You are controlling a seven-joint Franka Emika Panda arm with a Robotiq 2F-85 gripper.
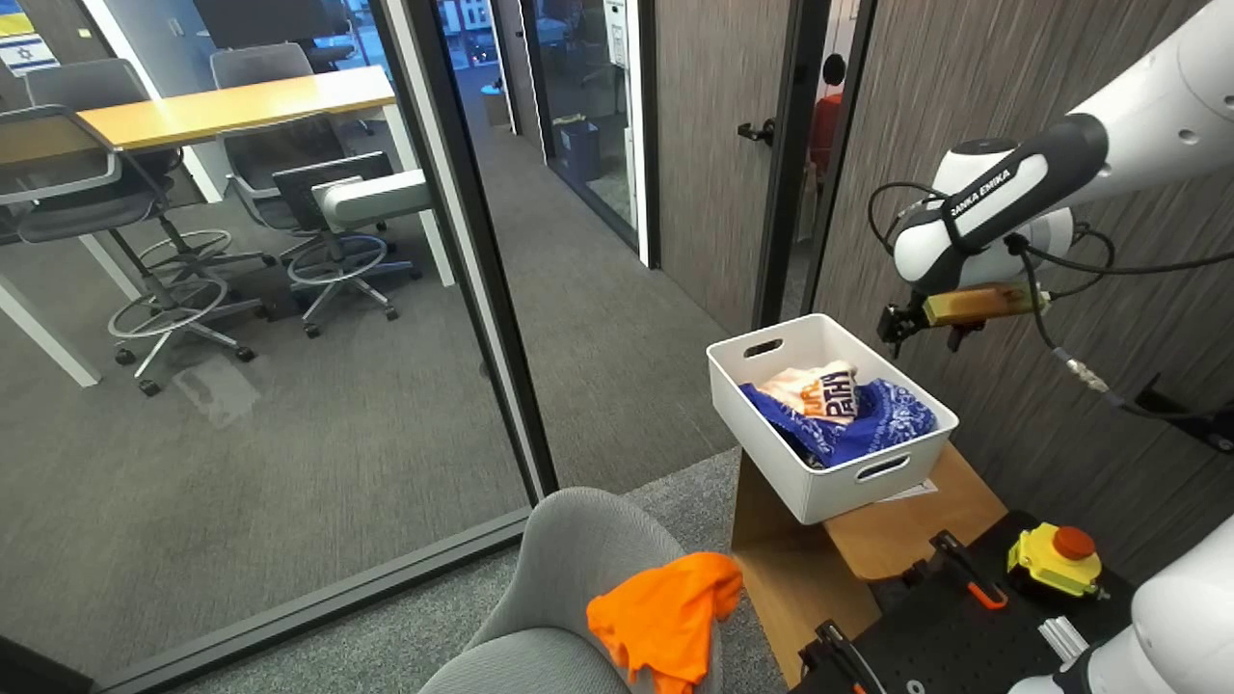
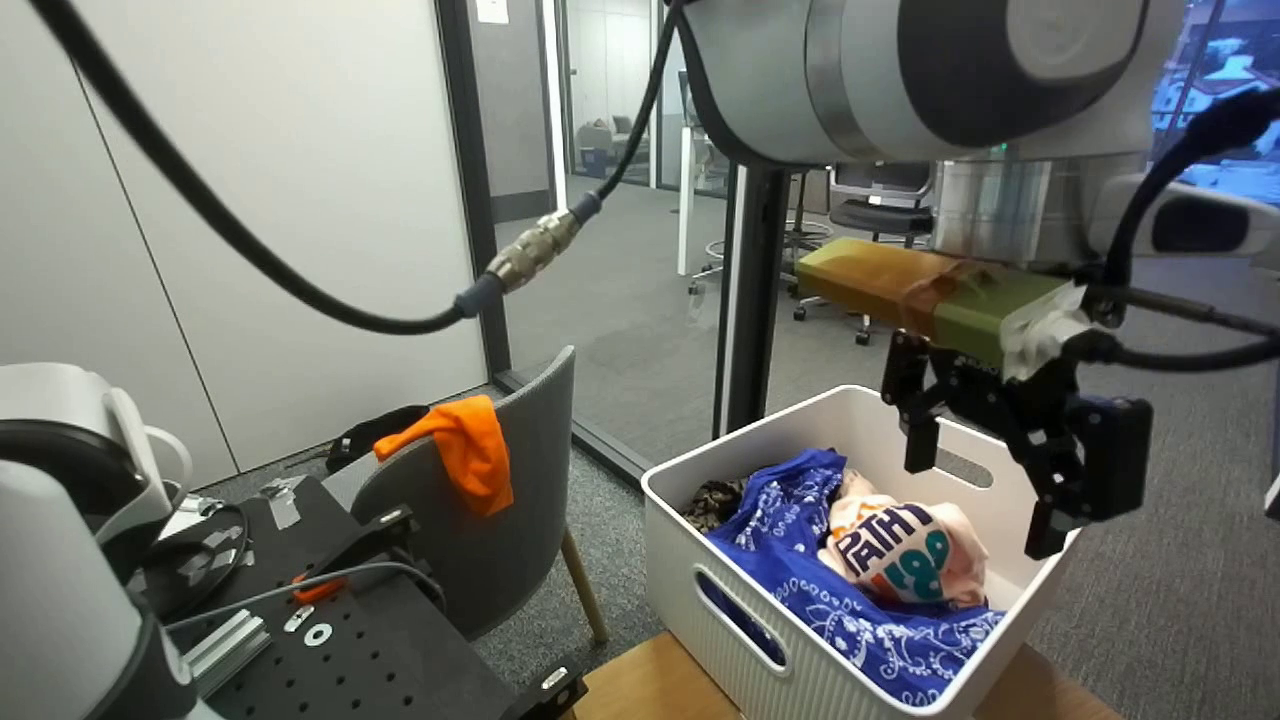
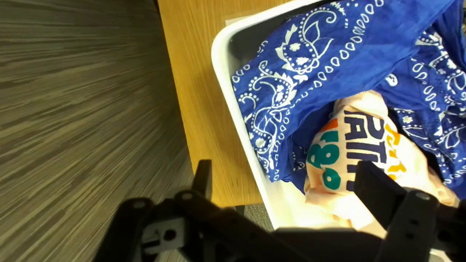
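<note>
In the second exterior view my gripper (image 2: 981, 494) hangs over the far right side of a white bin (image 2: 672, 528), its two fingers spread and nothing between them. The bin holds a blue paisley bandana (image 2: 792, 564) and a bunched peach cloth (image 2: 906, 546) with printed letters. From the wrist the bandana (image 3: 279, 100) fills the bin's left and upper part. One black finger (image 3: 378, 192) overlaps the peach cloth (image 3: 336, 153) in that view, while the other finger (image 3: 203, 179) appears outside the bin's rim, over the table edge. An orange cloth (image 1: 668, 619) drapes over a grey chair.
The bin stands on a wooden table (image 1: 954, 509) close to a dark panelled wall (image 3: 87, 109). A black tool board (image 1: 914, 636) with a yellow emergency stop (image 1: 1059, 561) is nearby. A grey chair (image 1: 573, 532) stands beside the table. A patterned dark cloth (image 2: 714, 504) lies in one bin corner.
</note>
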